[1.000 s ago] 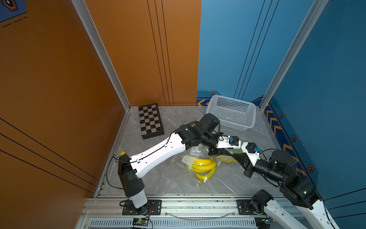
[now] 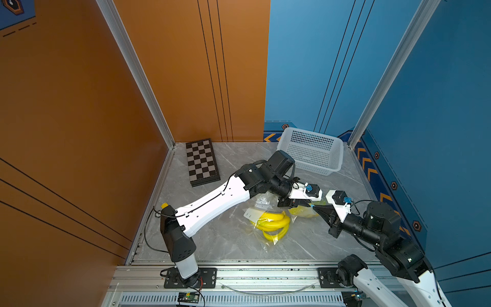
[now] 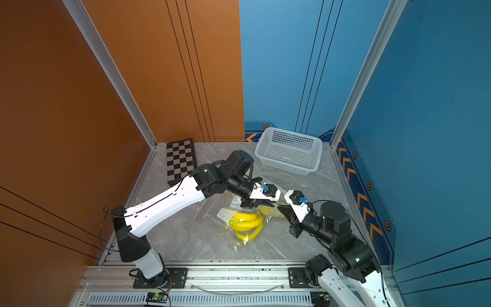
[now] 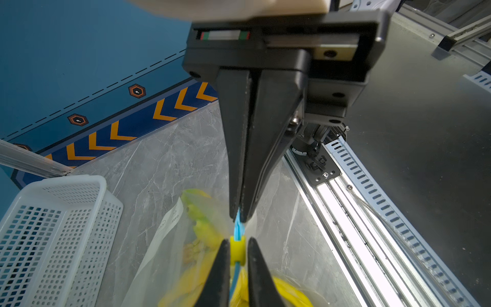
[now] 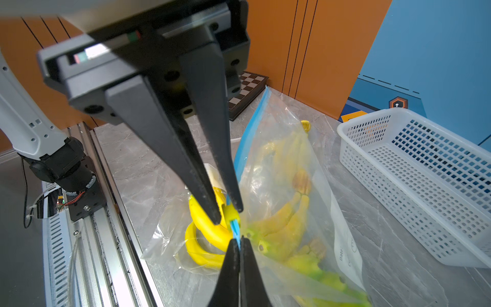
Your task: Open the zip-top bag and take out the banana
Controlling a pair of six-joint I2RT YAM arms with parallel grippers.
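A frosted zip bag (image 5: pixel 327 204) stands upright, with bananas (image 5: pixel 276 222) showing through its side. Along its top edge runs a blue zip strip (image 5: pixel 250 128) that carries a small yellow slider (image 4: pixel 237 251). My left gripper is part open, one finger on each side of the slider, with narrow gaps in the left wrist view. Close beside it, my right gripper is shut on the blue strip at the bag's edge. From above, both arms hide most of the bag; only a yellow patch (image 2: pixel 305 211) shows.
More bananas (image 2: pixel 271 225) in clear plastic with a white tag lie left of the zip bag. Behind is an empty white basket (image 2: pixel 311 151). A checkered board (image 2: pixel 202 161) sits at the back left. The table's left side and front are otherwise clear.
My left gripper has shifted very slightly and the gap between the two grippers looks a little wider. The arms, bananas and basket otherwise stay in place.
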